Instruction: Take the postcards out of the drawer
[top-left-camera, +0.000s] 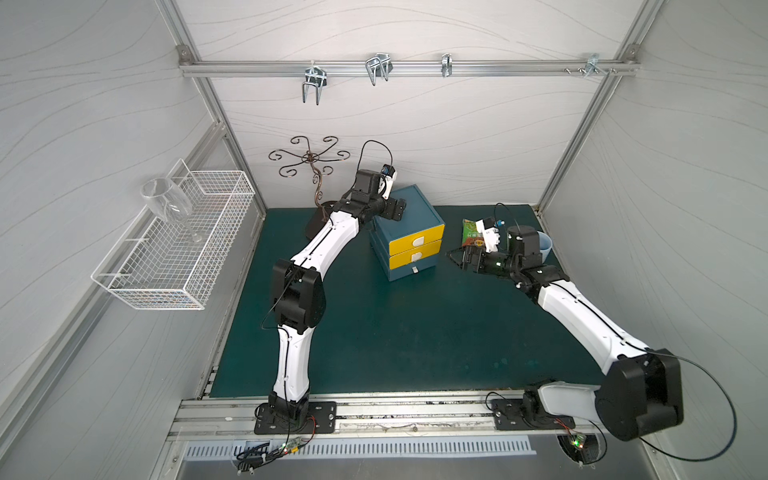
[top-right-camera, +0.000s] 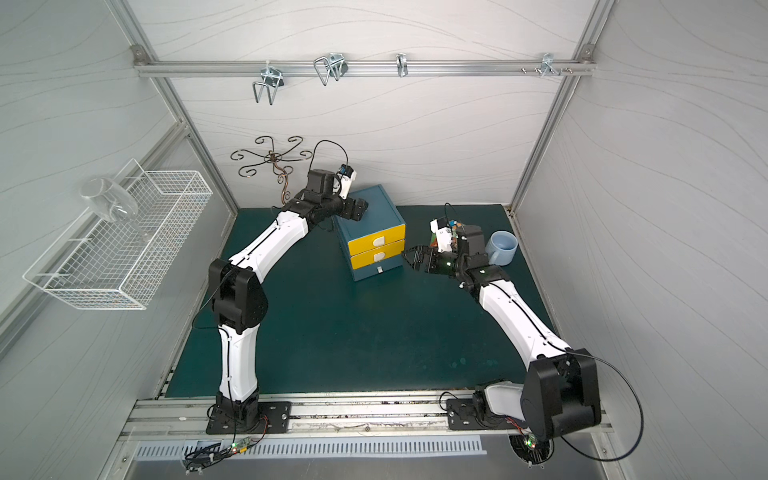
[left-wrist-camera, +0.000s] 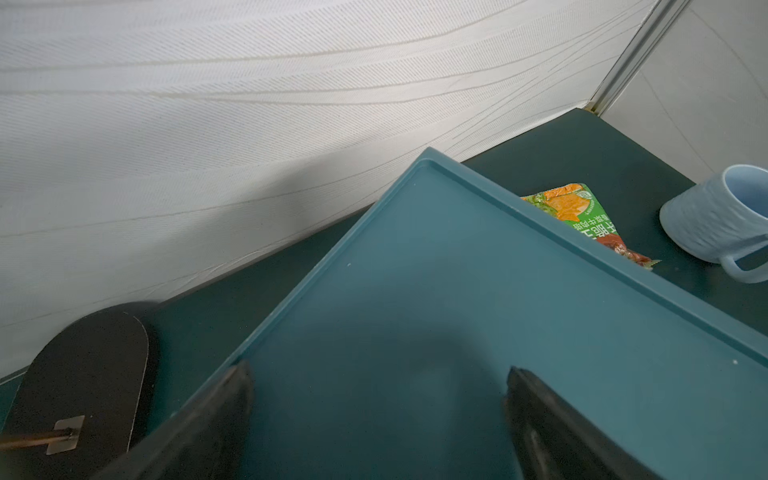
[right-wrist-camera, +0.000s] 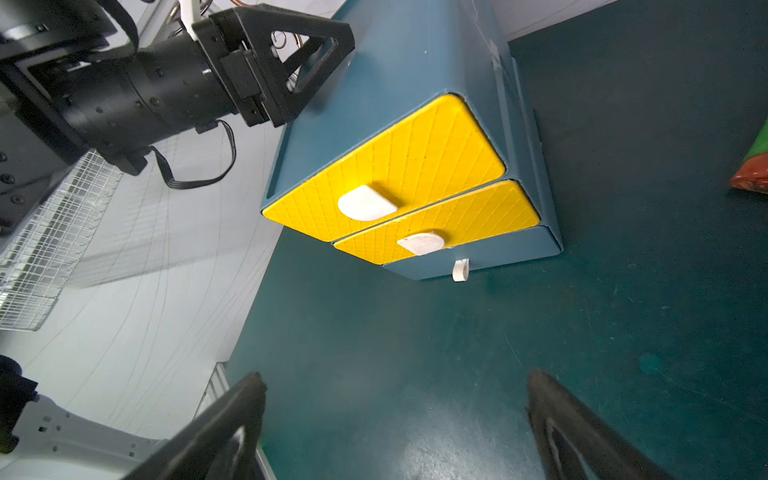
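A blue drawer unit (top-left-camera: 404, 216) stands at the back middle, its two yellow drawers (right-wrist-camera: 384, 164) and blue bottom drawer (right-wrist-camera: 496, 252) closed, each with a white pull. No postcards are visible. My left gripper (top-left-camera: 393, 208) is open over the unit's top (left-wrist-camera: 440, 280), with nothing between its fingers. My right gripper (top-right-camera: 417, 257) is open just right of the drawer fronts, empty, facing them.
A snack packet (left-wrist-camera: 576, 212) and a light blue mug (top-right-camera: 501, 248) lie and stand to the right of the unit. A metal stand (top-left-camera: 316, 164) is behind left. A wire basket (top-left-camera: 184, 264) hangs on the left wall. The front table is clear.
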